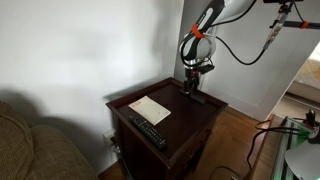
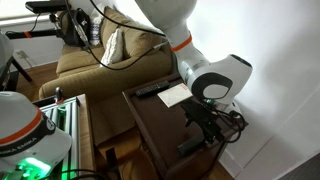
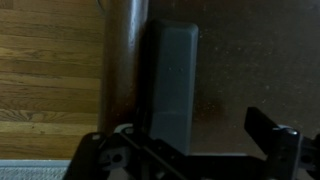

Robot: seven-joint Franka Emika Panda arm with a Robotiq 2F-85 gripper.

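A flat dark grey slab-like object (image 3: 175, 85) lies along the table edge in the wrist view; exterior view 2 shows this dark object (image 2: 190, 147) at the table's near end. My gripper is open above the dark tabletop. Its fingers are spread wide, and the near end of the slab reaches between them in the image, with no grip on it. From outside, the gripper (image 1: 190, 86) hangs over the table's far right part. How high it stands above the slab is hard to tell.
On the dark wooden table (image 1: 172, 118) lie a white sheet of paper (image 1: 150, 110) and a black remote with buttons (image 1: 147, 131), both away from the gripper. Raised rims edge the tabletop. A white wall (image 1: 90, 60) runs behind it, and a brown couch (image 2: 110, 50) stands beyond.
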